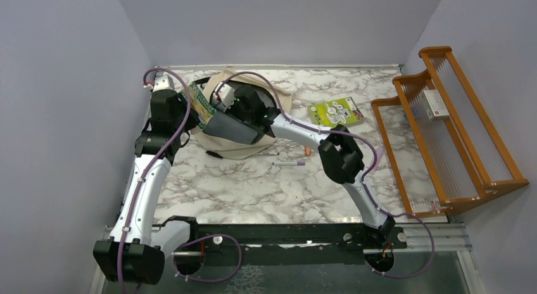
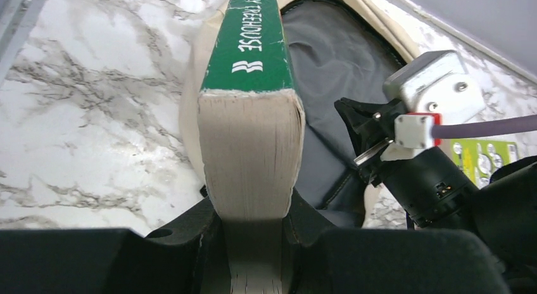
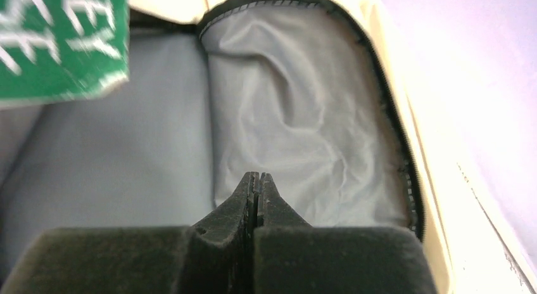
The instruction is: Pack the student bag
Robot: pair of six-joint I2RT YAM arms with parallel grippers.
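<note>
A beige bag [image 1: 231,146] with a grey lining and black zip lies at the back of the table, its flap spread. My left gripper is shut on a thick green-spined book [image 2: 250,116], held at the bag's left side. Above the lining, my right gripper has its fingertips pressed together with nothing between them. The grey lining [image 3: 291,129] lies beyond those fingertips, and the zip edge [image 3: 405,142] runs to their right. A corner of the book's green cover [image 3: 63,40] enters the right wrist view at upper left.
A yellow-green book [image 1: 335,111] lies right of the bag. A purple marker [image 1: 289,163] and other small items lie in front. A wooden rack [image 1: 443,135] holding a white box [image 1: 434,104] stands at right. The front table is largely clear.
</note>
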